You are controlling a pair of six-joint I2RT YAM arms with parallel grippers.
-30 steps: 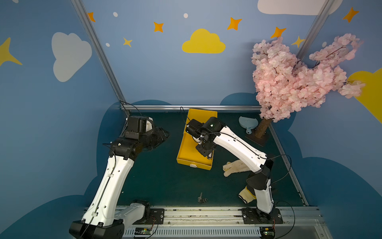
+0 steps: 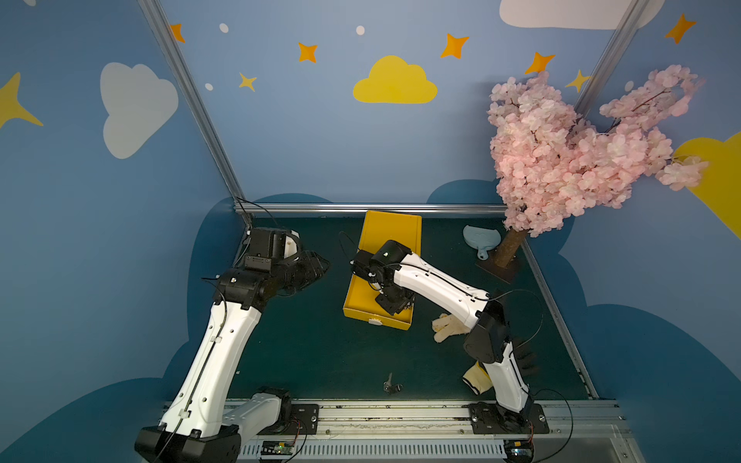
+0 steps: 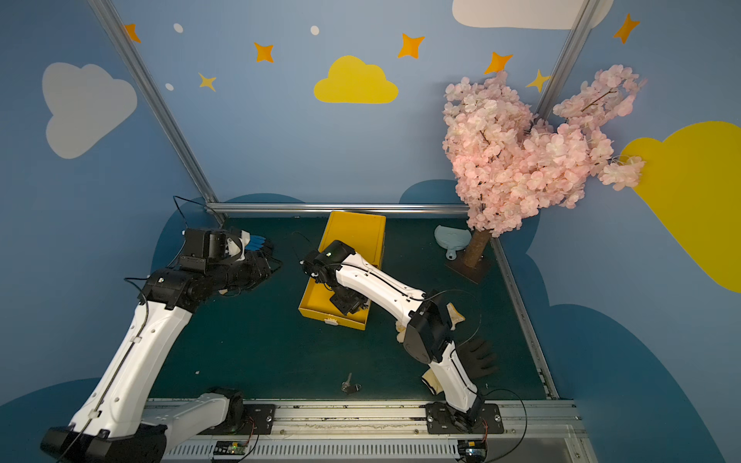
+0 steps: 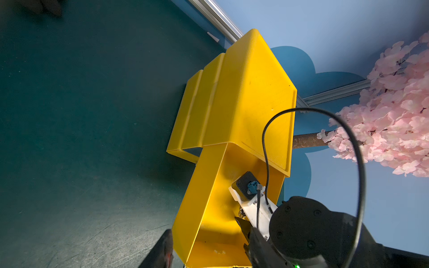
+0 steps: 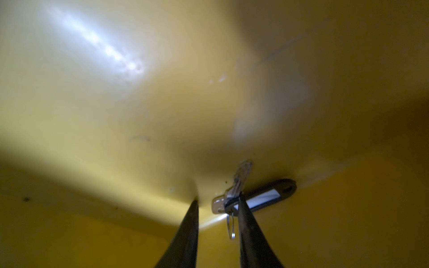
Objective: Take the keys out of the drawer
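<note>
The yellow drawer (image 4: 198, 210) is pulled out of its yellow cabinet (image 4: 263, 102), as my left wrist view shows. My right gripper reaches down into the drawer, fingers apart. Just beyond its fingertips a metal key (image 5: 241, 176) on a ring lies with a dark tag (image 5: 272, 195) against the drawer's yellow wall; the right finger overlaps them in view, and I cannot tell whether it touches. Another set of keys (image 2: 392, 384) lies on the table near its front edge. Left of the cabinet my left gripper hangs with its fingers apart and nothing between them.
Pale gloves (image 2: 449, 326) and a dark glove (image 3: 478, 355) lie on the right of the table. A blue dustpan (image 2: 481, 238) and a blossom tree (image 2: 540, 154) stand at the back right. The table left of the drawer has a blue glove on it, partly hidden behind my left gripper.
My right arm has swung left, its gripper shifting slightly left and toward the front of the drawer. The left arm has barely moved. The keys on the table have stayed put.
</note>
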